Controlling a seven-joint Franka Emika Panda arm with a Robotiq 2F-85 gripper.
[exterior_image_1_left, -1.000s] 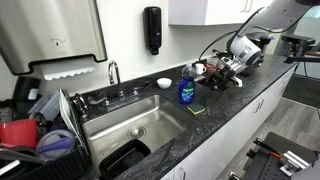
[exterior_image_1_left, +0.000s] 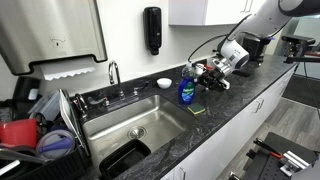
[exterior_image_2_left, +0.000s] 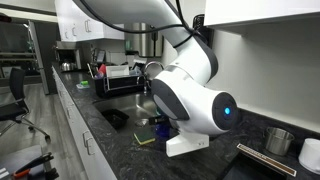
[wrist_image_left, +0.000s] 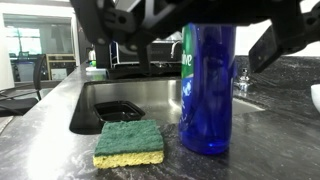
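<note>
A dish soap bottle of translucent blue (wrist_image_left: 206, 115) with a green and white label stands upright on the dark counter. My gripper is open, its fingers at either side of the bottle's upper part in the wrist view; whether they reach around it or stop short of it, I cannot tell. Left of the bottle there lies a green and yellow sponge (wrist_image_left: 129, 143). In exterior view 1, the bottle (exterior_image_1_left: 187, 88) is beside the sink with the arm to its right. The arm mostly hides the bottle in exterior view 2.
The steel sink (exterior_image_1_left: 147, 122) holds a black tub (exterior_image_1_left: 124, 157). Along the wall sits a white bowl (exterior_image_1_left: 165, 83), and a dish rack (exterior_image_1_left: 62, 140) fills the far left. Bare counter lies in front of the arm near the front edge.
In exterior view 1 the arm has shifted a little left, closer to the bottle. Bottle and sponge have stayed where they were.
</note>
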